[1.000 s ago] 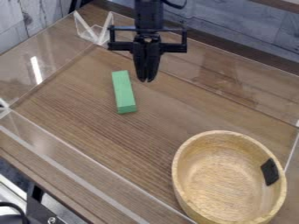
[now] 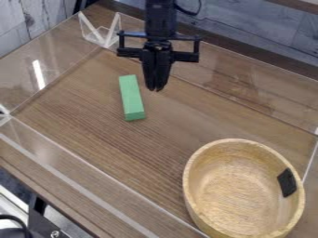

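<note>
The black gripper (image 2: 155, 82) hangs at the top centre, shut, with nothing visible between its fingers. Below and left of it a green rectangular block (image 2: 130, 99) lies on the wooden surface. A round beige bowl (image 2: 243, 220) with a black patch on its side sits at the bottom right, well apart from the block and gripper.
The wooden table (image 2: 99, 158) is mostly clear between block and bowl. Whitish clear plastic pieces stand along the left and top-left edges. A grey wall runs along the top, and dark cables lie at the lower left corner.
The gripper has shifted very slightly; the block and bowl have not moved.
</note>
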